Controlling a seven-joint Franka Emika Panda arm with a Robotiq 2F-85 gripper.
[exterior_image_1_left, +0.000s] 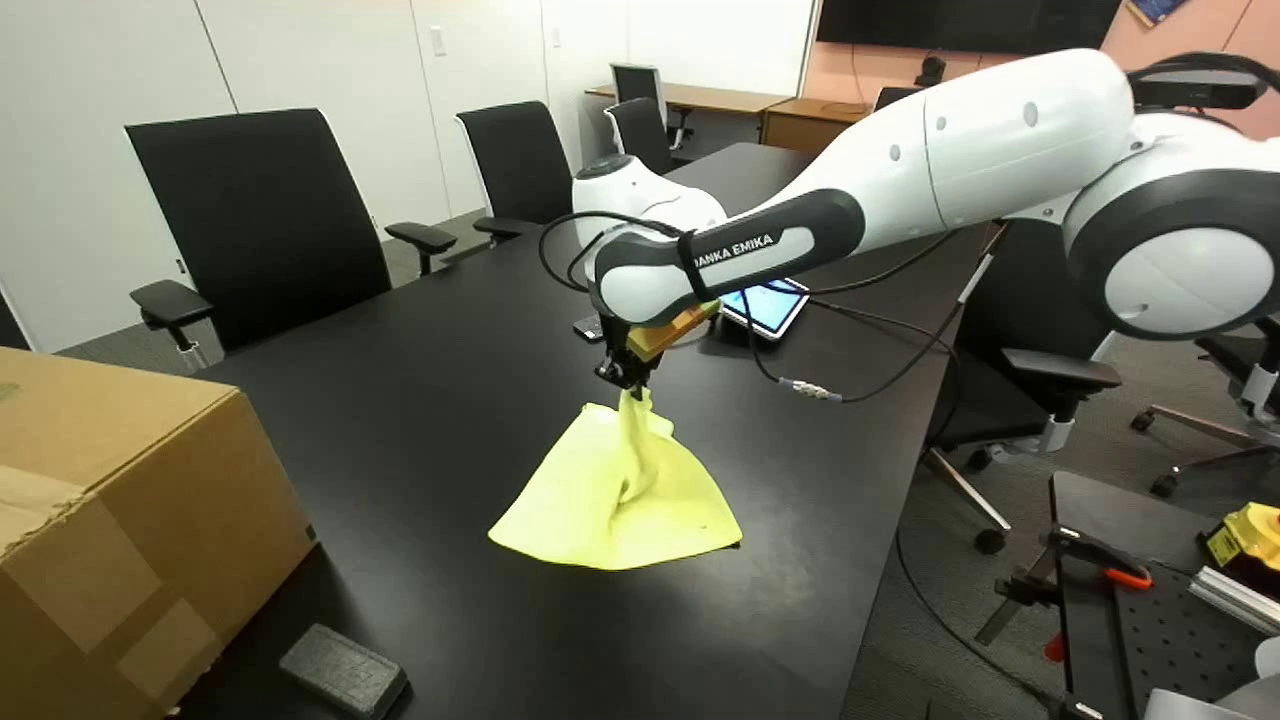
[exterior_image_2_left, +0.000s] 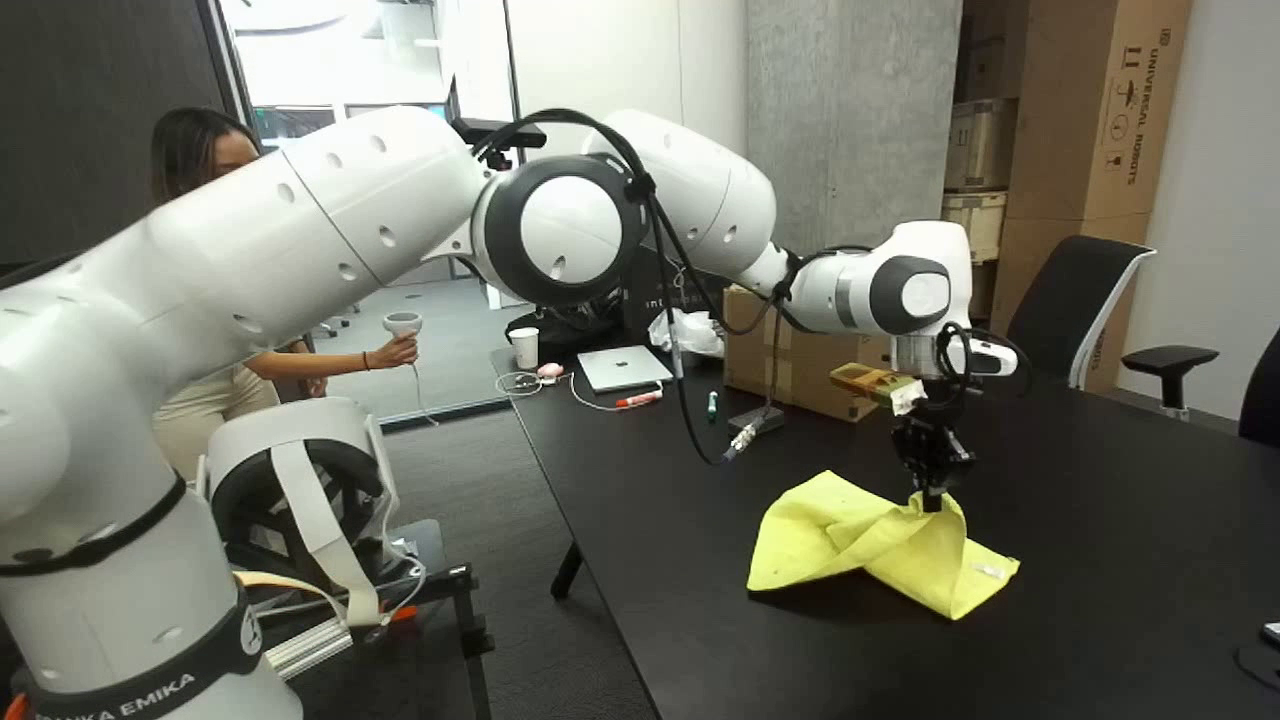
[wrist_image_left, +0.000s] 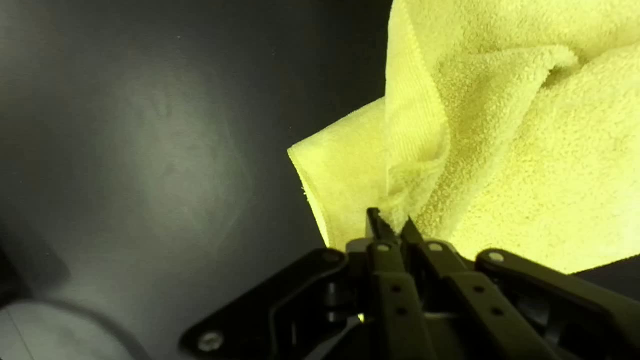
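Observation:
A yellow cloth (exterior_image_1_left: 624, 504) lies on the black table, part of it pulled up into a peak. My gripper (exterior_image_1_left: 636, 386) is shut on that raised part, above the cloth's far side in exterior view 1. Exterior view 2 shows the cloth (exterior_image_2_left: 828, 534) twisted and folded across itself beneath the gripper (exterior_image_2_left: 933, 498). In the wrist view, a bunched fold of the cloth (wrist_image_left: 528, 168) runs in between the fingertips of the gripper. One pale corner spreads out to the left of the fingers there.
On the table (exterior_image_1_left: 480, 372) stand a cardboard box (exterior_image_1_left: 156, 540) and a dark eraser-like block (exterior_image_1_left: 344, 670) at the near left. Behind the arm lies a tablet (exterior_image_1_left: 768, 306). A laptop (exterior_image_2_left: 624, 368) and markers sit near one table edge. Bare tabletop surrounds the cloth.

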